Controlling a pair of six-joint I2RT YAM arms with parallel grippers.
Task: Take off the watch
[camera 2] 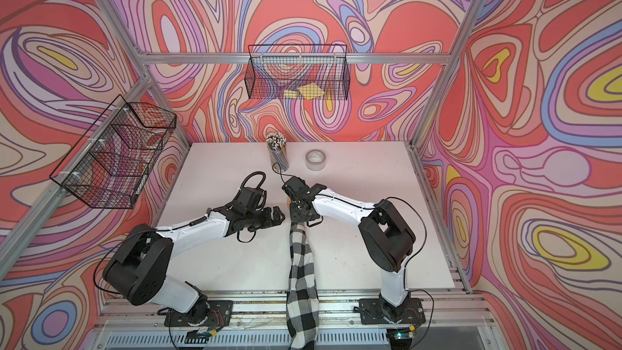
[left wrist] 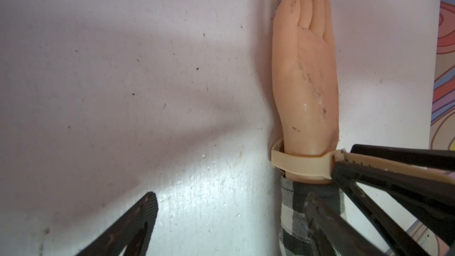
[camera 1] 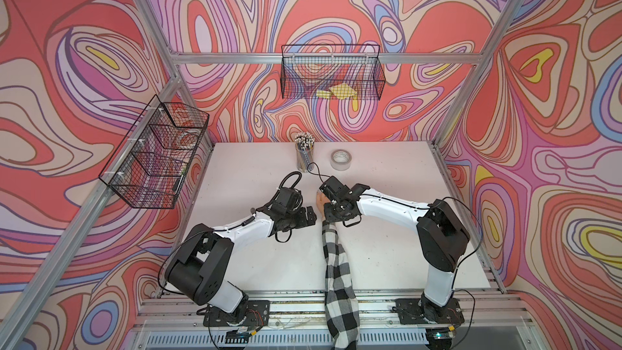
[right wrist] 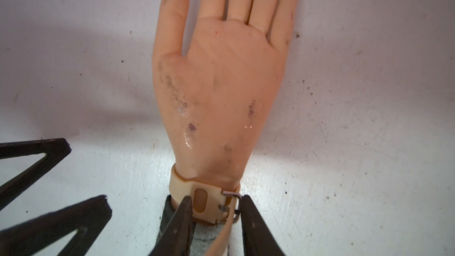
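A mannequin hand (right wrist: pixel 218 90) lies palm up on the white table, a cream watch (left wrist: pixel 303 165) around its wrist. The strap passes through a metal buckle (right wrist: pixel 232 194), and its loose tail (right wrist: pixel 220 241) sticks up from there. My right gripper is at the wrist, its fingers partly apart on either side of the tail, with gaps showing. Left of the hand, my left gripper stands wide open and empty; its fingers (right wrist: pixel 90 208) are clear of the strap in the right wrist view. The watch face is hidden beneath the wrist.
A black-and-white checked sleeve (camera 1: pixel 338 278) runs from the wrist over the table's front edge. Behind the hand stand a holder of thin sticks (camera 1: pixel 304 149) and a tape roll (camera 1: pixel 340 158). The table's left and right sides are clear.
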